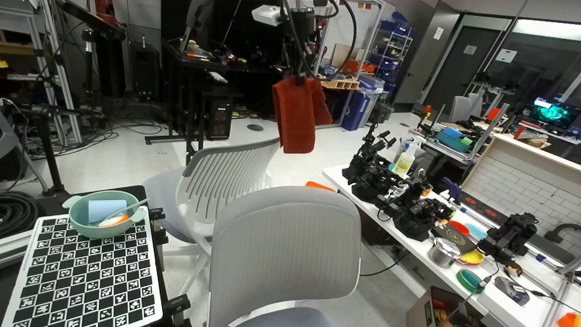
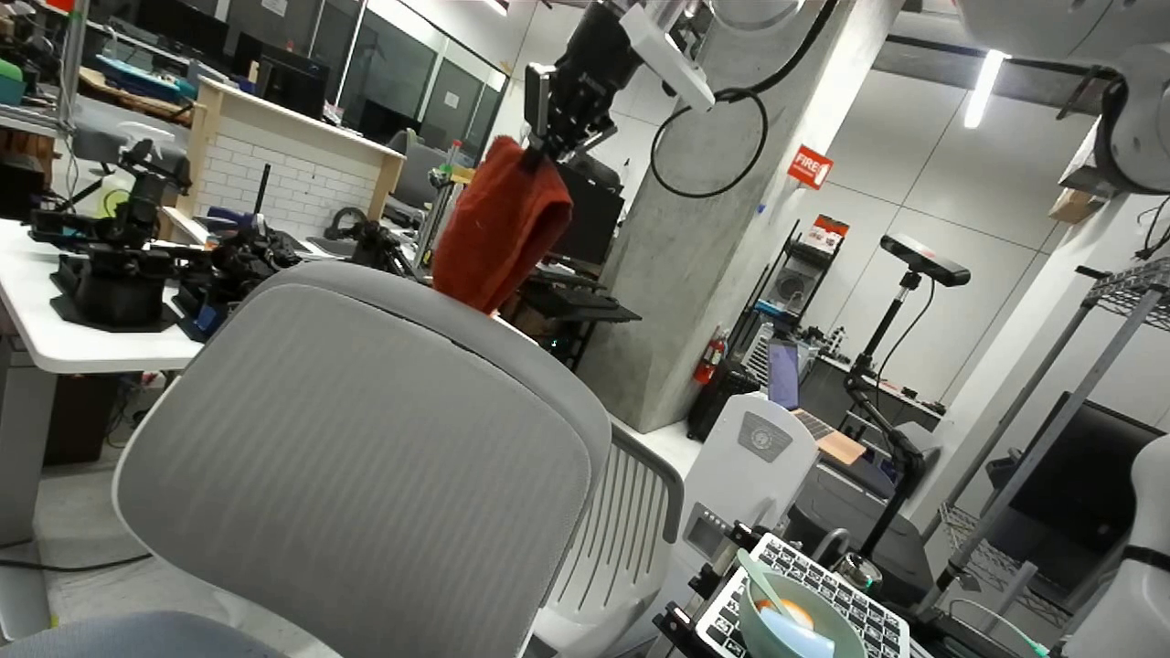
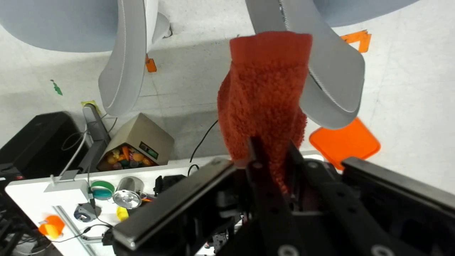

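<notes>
A red-orange towel [image 1: 297, 117] hangs folded in the air, pinched at its top by my gripper [image 1: 299, 80]. In exterior view 2 the towel [image 2: 499, 230] droops from the shut fingers, its lower end overlapping the top of the near grey chair [image 2: 373, 461] in the picture. From the wrist, the towel [image 3: 268, 89] runs out from between the fingertips of my gripper. Exterior view 1 has a clear gap between the cloth and the near chair's backrest [image 1: 283, 245]. Behind that stands a second chair [image 1: 231, 177] with a slatted back.
At left, a green bowl [image 1: 87, 220] with items inside sits on a checkered board [image 1: 90, 278]. A white table [image 1: 376, 212] crowded with black devices and kitchenware lies to the right. An open-topped bin [image 3: 147, 136] stands beside that table.
</notes>
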